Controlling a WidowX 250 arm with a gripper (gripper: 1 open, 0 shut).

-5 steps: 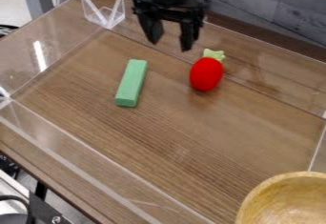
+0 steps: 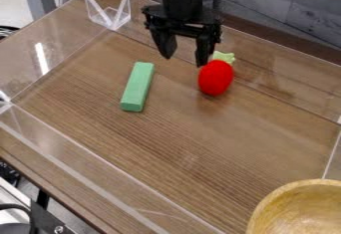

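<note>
My black gripper hangs at the top centre of the camera view, its fingers apart with nothing visible between them. Below and right of it lies a red oval object, with a small pale green piece just behind it. A mint green bar lies lower left of the gripper, apart from it.
A clear plastic object stands at the upper left of the wooden table. A tan bowl is at the lower right corner. The front middle of the table is clear.
My gripper has come down and slightly forward in the view, nearer the red object. The objects on the table have not moved.
</note>
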